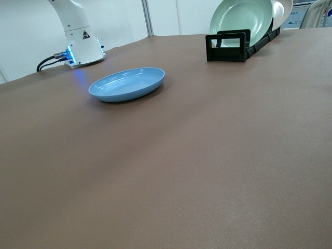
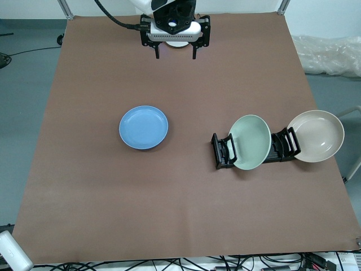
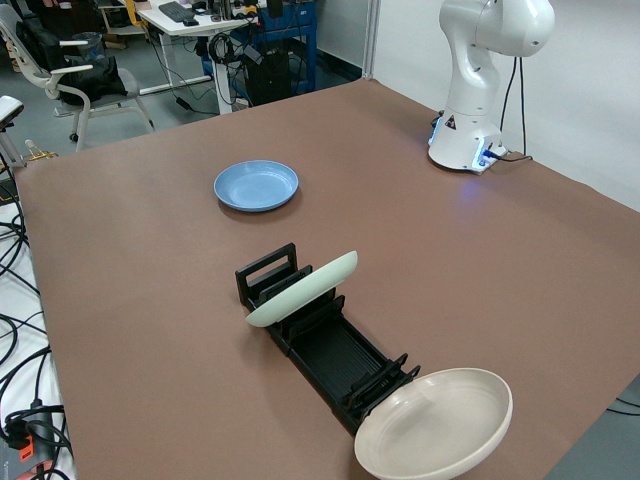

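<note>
My gripper (image 2: 176,52) hangs at the back centre of the table in the left camera view, fingers open with nothing between them. A blue plate (image 2: 143,127) lies flat on the brown table (image 2: 141,203). To its right a black rack (image 3: 340,360) holds a pale green plate (image 2: 249,141) and a cream plate (image 2: 315,135), one at each end, both leaning. In the top camera view the blue plate (image 1: 126,84) sits apart from the rack (image 1: 226,56).
The front and left of the table are mostly clear. Cables run along the near edge beside a white cylinder (image 2: 14,251). A chair and desk stand beyond the table in the right camera view.
</note>
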